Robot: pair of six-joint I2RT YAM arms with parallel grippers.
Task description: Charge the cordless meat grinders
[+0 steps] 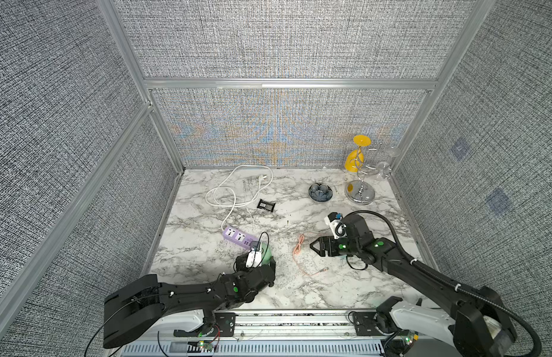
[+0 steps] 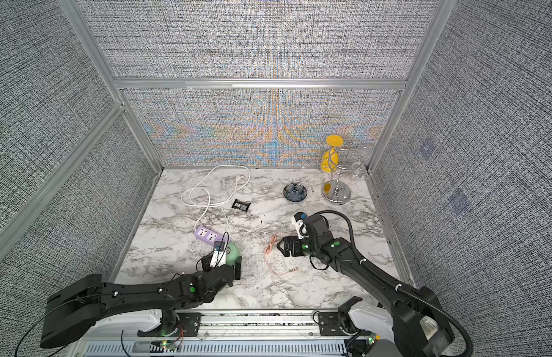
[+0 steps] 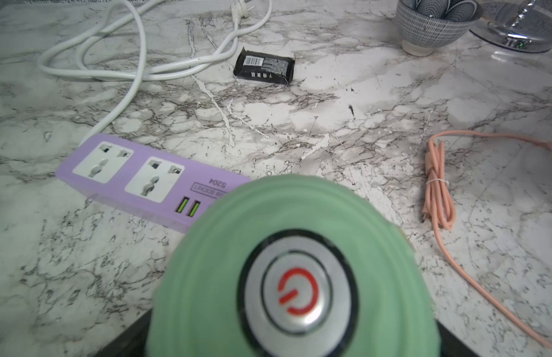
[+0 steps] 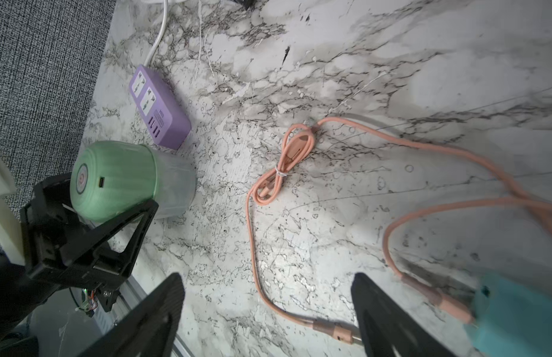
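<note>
In the left wrist view the meat grinder's green top (image 3: 299,202), with its power button, fills the lower middle. The right wrist view shows its clear cup (image 4: 176,184) on the table beside the purple power strip (image 4: 160,110). My left gripper is open, its fingers on either side of the grinder; whether they touch it cannot be told. A pink charging cable (image 4: 281,169) lies on the table, its middle tied in a bundle. One plug (image 4: 341,333) lies loose; the other end meets a teal block (image 4: 516,315). My right gripper is open above the cable, nothing held.
White cord (image 1: 231,193) from the strip loops behind it, near a black packet (image 1: 265,205). Further back stand a bowl (image 1: 320,192) and a metal stand (image 1: 360,191) with yellow parts. Bare marble lies between the cable and the bowl.
</note>
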